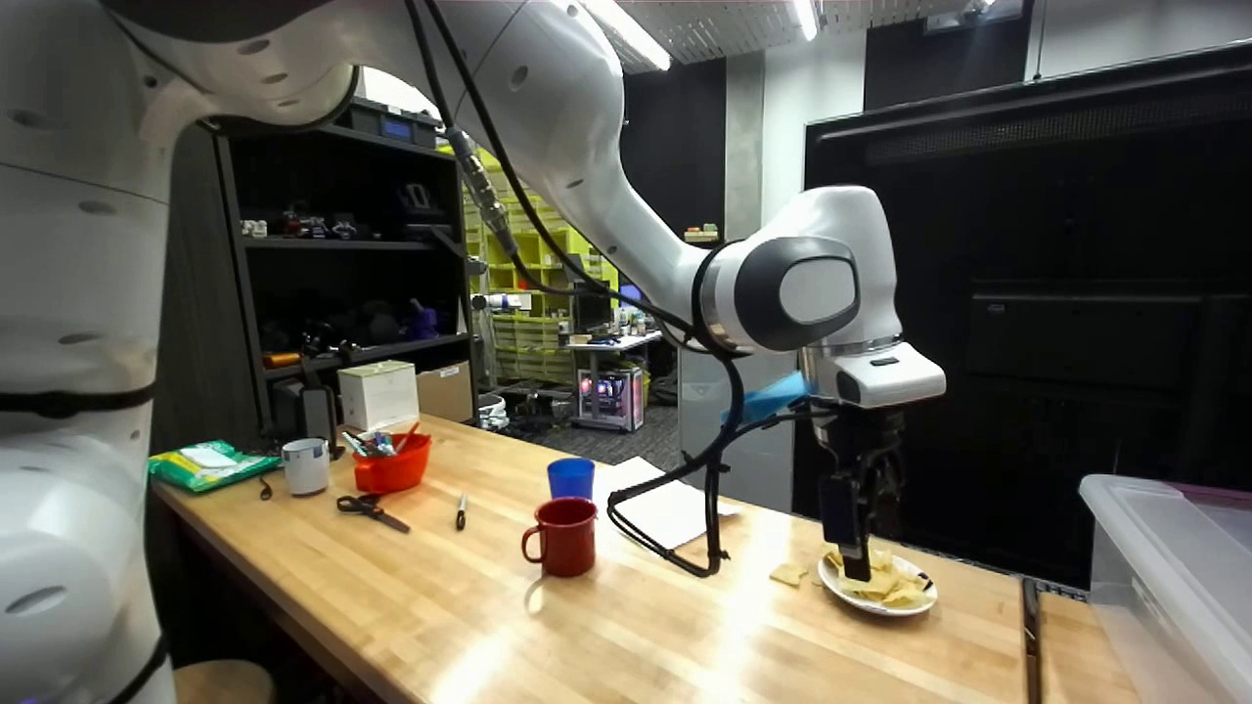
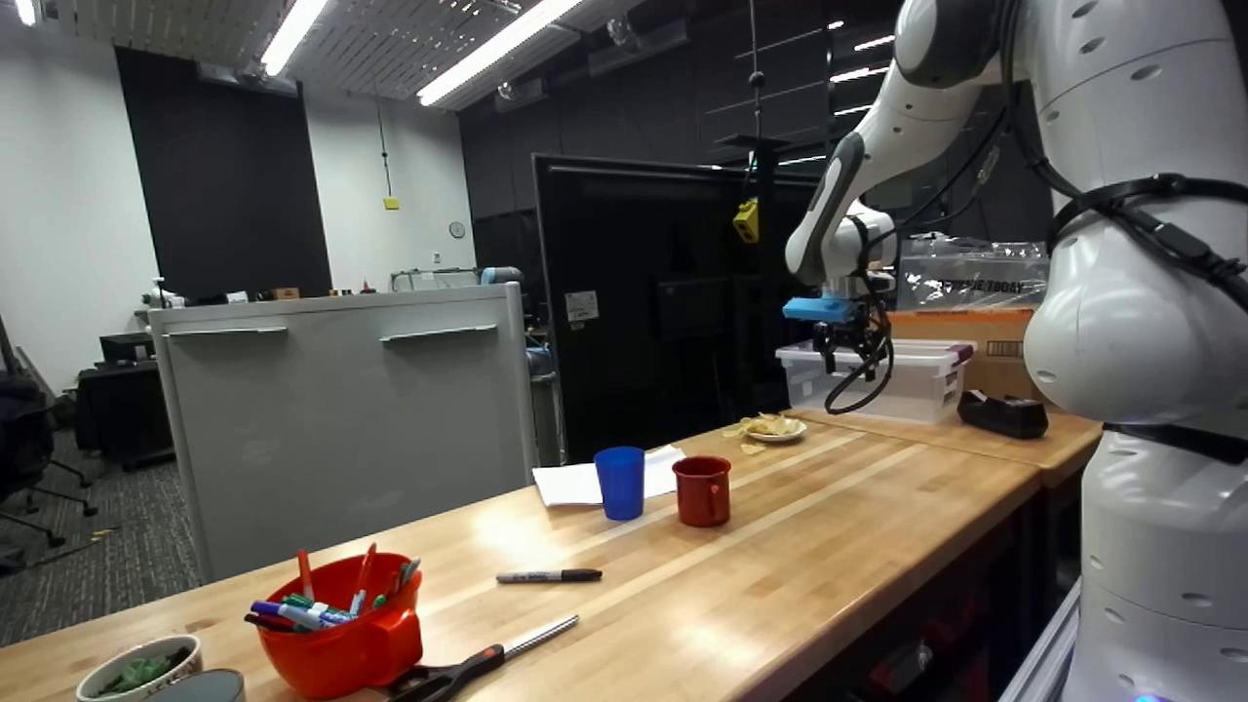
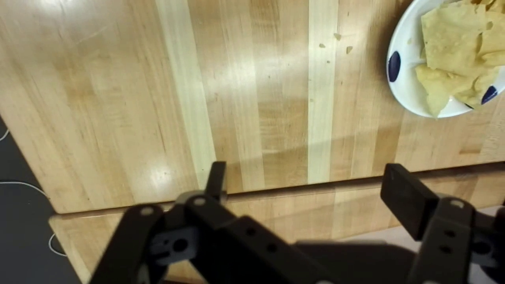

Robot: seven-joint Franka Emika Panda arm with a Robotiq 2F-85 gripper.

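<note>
My gripper is open, its two black fingers wide apart with only tabletop and the seam between two table sections visible beneath. A white plate with dark blue spots (image 3: 407, 97) lies at the upper right of the wrist view, heaped with yellow chips (image 3: 452, 40). In exterior view 1 the gripper (image 1: 863, 563) overlaps the chip plate (image 1: 851, 596) from this angle. Exterior view 2 shows the gripper (image 2: 848, 363) raised above the table, near the clear bin. A loose chip (image 1: 787, 574) rests on the wood left of the plate, and crumbs dot the table near it.
A red mug (image 1: 565, 538) and a blue cup (image 1: 571, 477) stand mid-table beside white paper (image 2: 567, 485). Farther off are a marker (image 2: 550, 575), scissors (image 2: 468, 673) and a red pen container (image 2: 351, 655). A clear plastic bin (image 1: 1174, 575) borders the right end. Front tabletop is clear.
</note>
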